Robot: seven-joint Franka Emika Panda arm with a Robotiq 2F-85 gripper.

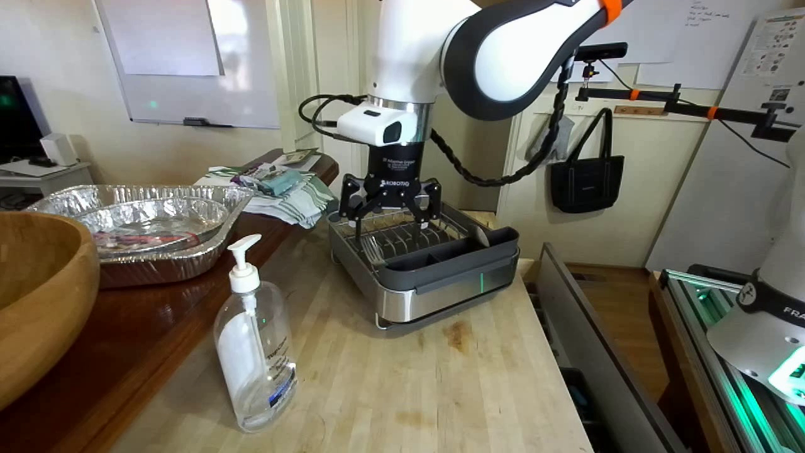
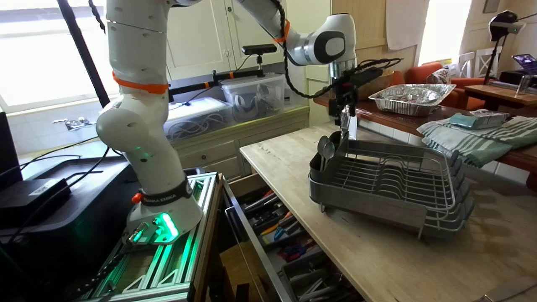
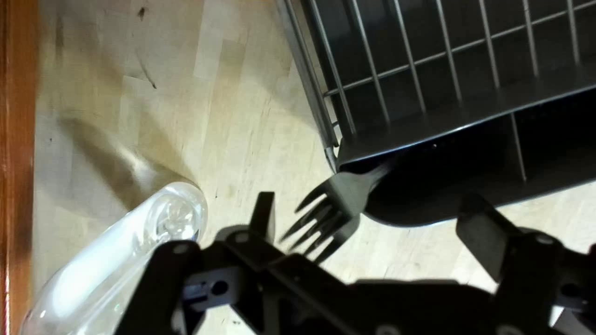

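Note:
A metal fork (image 3: 342,204) leans out of the end of the dark utensil holder (image 3: 436,220), tines up and outward; its handle is lost in the dark inside. My gripper stands open, one finger on either side of the view, with the fork's head showing nearer the left finger (image 3: 263,217). In exterior view 1 the gripper (image 1: 387,233) points down, and the fork (image 1: 371,250) shows between the fingers and the holder. Whether a finger touches the fork I cannot tell.
The grey dish rack (image 2: 372,209) is otherwise empty of dishes; spoons (image 2: 327,150) stand in its holder. A clear pump bottle (image 1: 255,355) stands on the counter near the rack. An open drawer (image 2: 282,226) with utensils runs along the counter's edge.

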